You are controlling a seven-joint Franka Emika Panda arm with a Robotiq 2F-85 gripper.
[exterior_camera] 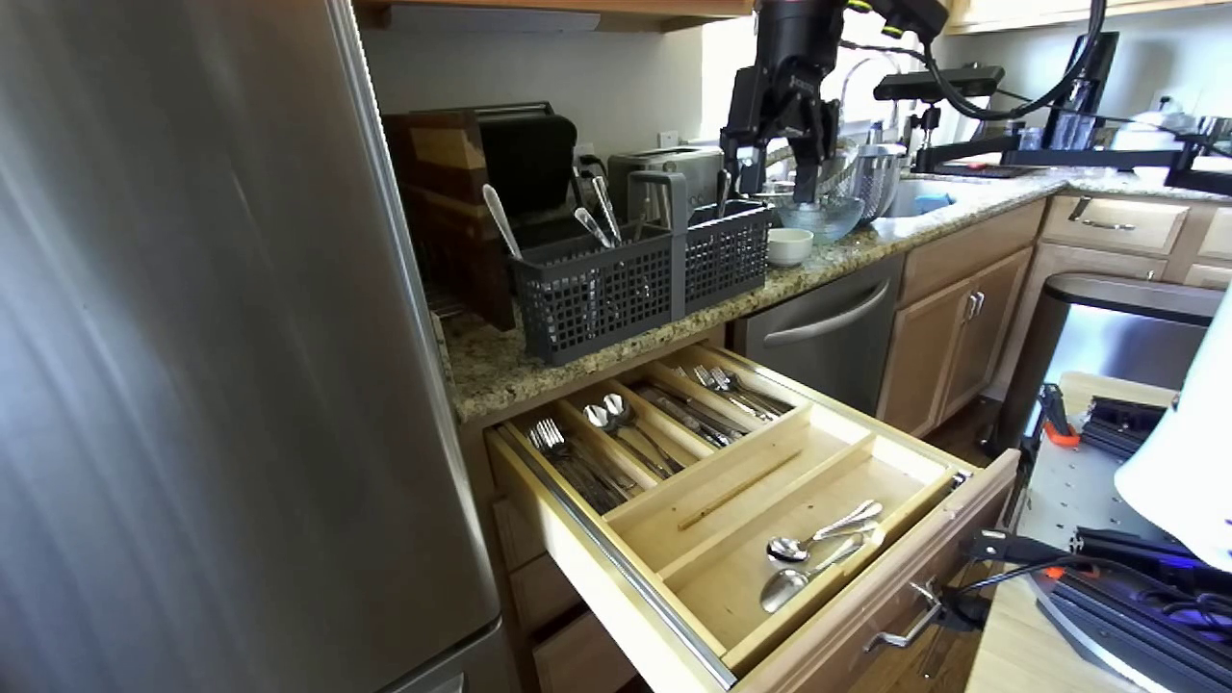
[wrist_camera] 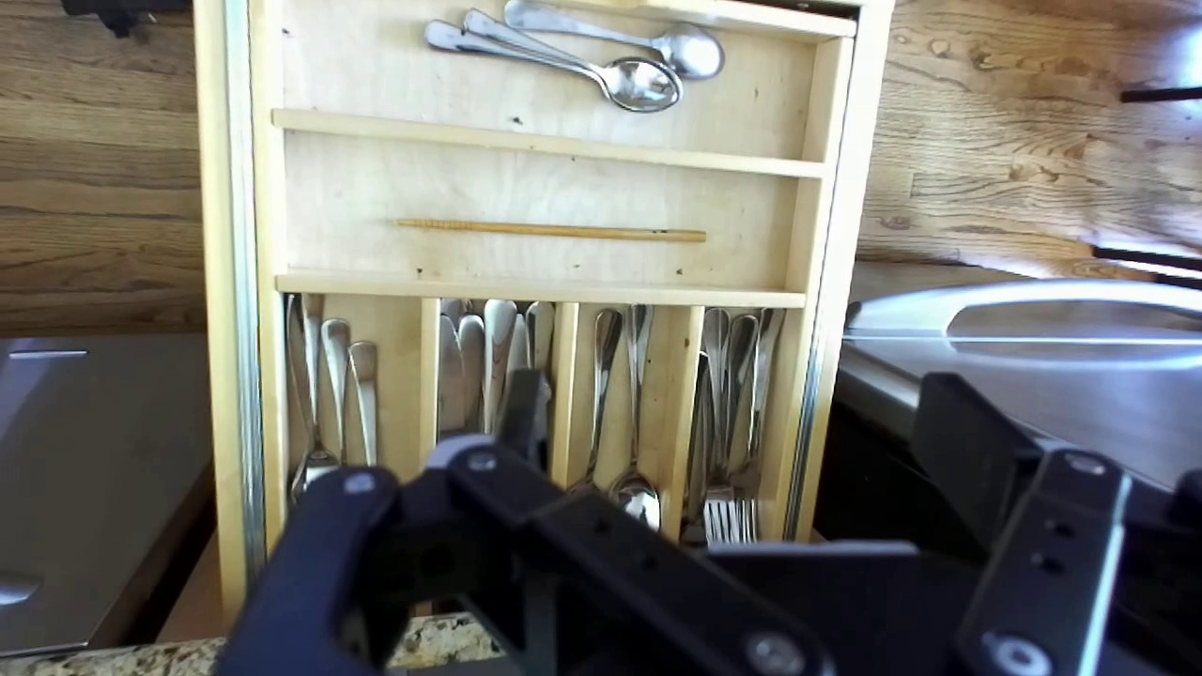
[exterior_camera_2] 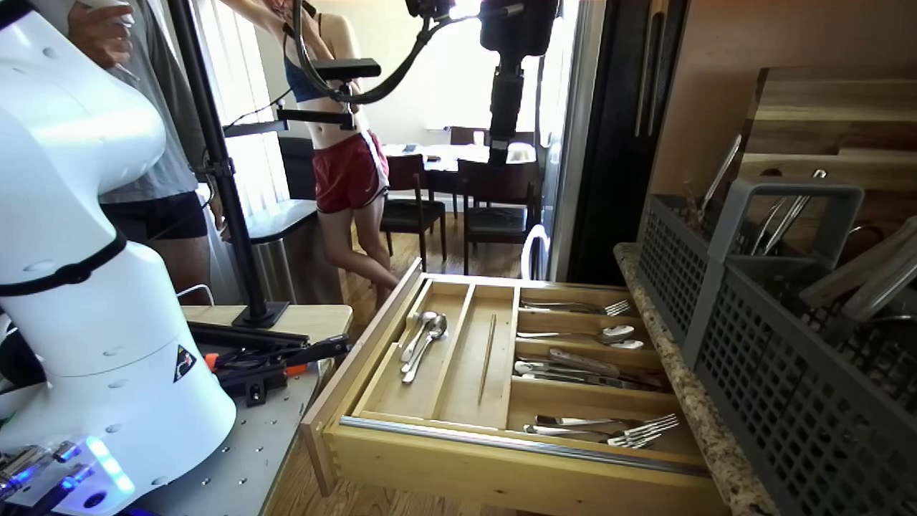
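Raised above the open drawer, my gripper [exterior_camera: 779, 185] stands open, and nothing shows between its parted fingers. In the wrist view the fingers [wrist_camera: 958, 411] are spread wide over the drawer. The drawer [exterior_camera_2: 490, 456] is pulled out, with its wooden dividers uncovered. Several spoons [wrist_camera: 642, 85] lie loose in the front compartment. A single chopstick [wrist_camera: 552, 230] rests in the middle compartment. Back compartments hold forks [exterior_camera_2: 649, 430], table knives [exterior_camera_2: 567, 370] and more spoons [exterior_camera: 618, 406]. On the counter, a grey cutlery basket [exterior_camera: 601, 298] has several handles sticking up from it.
A white bowl [exterior_camera: 790, 246] and a glass bowl [exterior_camera: 822, 218] stand right of the basket in exterior view 1. The fridge [exterior_camera: 219, 346] borders the drawer's left. Two people stand behind, one in red shorts [exterior_camera_2: 348, 172]. Much of the drawer's middle compartment is bare.
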